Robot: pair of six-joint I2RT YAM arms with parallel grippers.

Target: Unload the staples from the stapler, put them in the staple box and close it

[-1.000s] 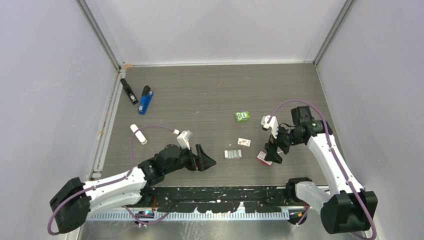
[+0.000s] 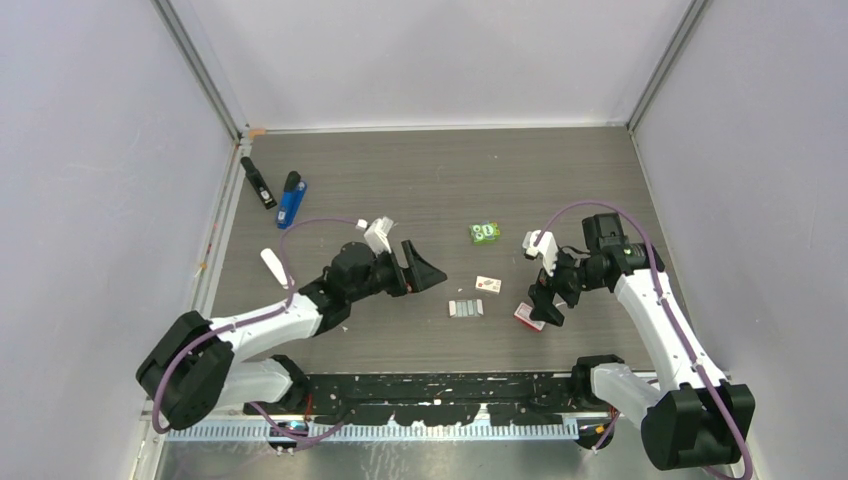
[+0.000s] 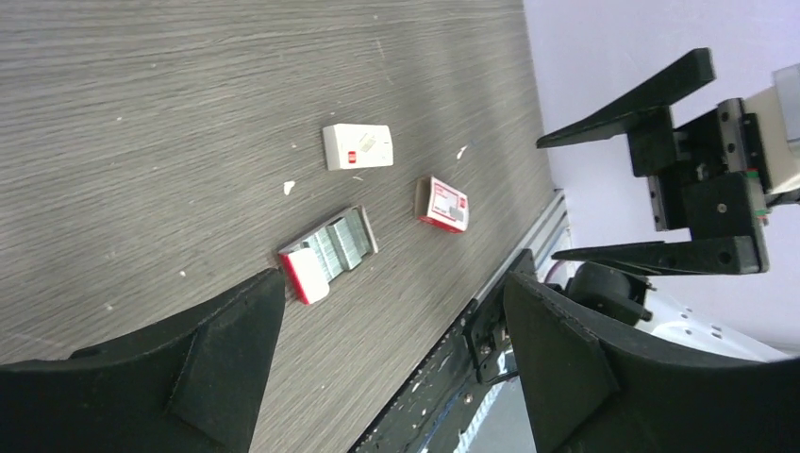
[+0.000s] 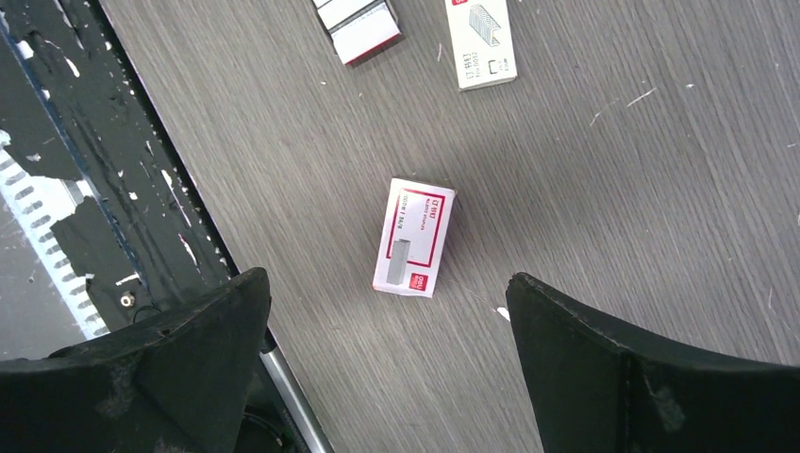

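A blue stapler-like tool (image 2: 291, 200) with a black end lies at the table's far left, well away from both hands. Rows of staples sit in an open tray (image 2: 466, 308) near the middle front; the left wrist view shows this tray (image 3: 330, 253) with a red-edged white end. My left gripper (image 2: 425, 274) hovers to the tray's upper left, its fingers open and empty in the left wrist view. Above a red-and-white staple box (image 4: 414, 238) my right gripper stands open; nothing is between its fingers, and the box lies on the table below.
A black tool (image 2: 258, 183) is beside the blue one, and a white object (image 2: 274, 267) lies lower left. Another small white box (image 2: 488, 285) rests by the tray, with a green packet (image 2: 485, 233) behind it. The table's far middle is free.
The left gripper has moved away from the front edge, toward the table's middle. My right arm and the objects on the table have stayed put.
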